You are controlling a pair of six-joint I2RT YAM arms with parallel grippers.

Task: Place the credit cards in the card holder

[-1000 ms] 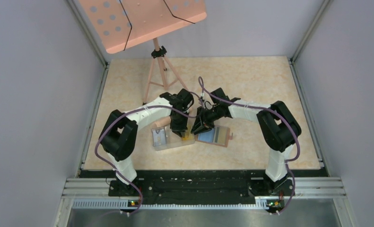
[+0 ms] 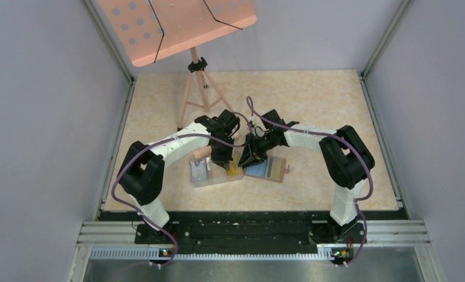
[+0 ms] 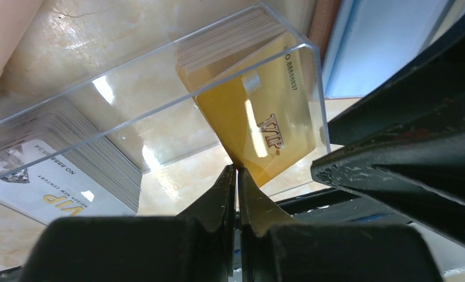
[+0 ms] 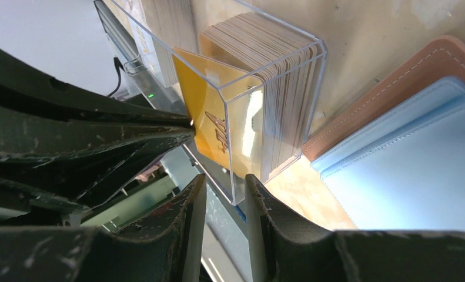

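Note:
A clear box [image 3: 153,111] holds a stack of gold cards [image 4: 288,50] at its right end and white cards [image 3: 83,182] at its left. One gold VIP card [image 3: 247,120] leans away from its stack. My left gripper has its fingertips nearly together at that card's lower edge; whether they grip it is unclear. My right gripper is partly open at the box's right end, a clear corner showing between its fingertips. The brown card holder [image 2: 266,169] lies open just right of the box, blue sleeves [image 4: 412,158] showing.
A pink tripod stand [image 2: 200,88] rises behind the left arm. One pinkish rounded object [image 3: 0,53] lies behind the box. Both arms crowd together over it; the table's front and right areas [image 2: 335,182] are clear.
The box has moved very little, and the right arm and card holder look unmoved.

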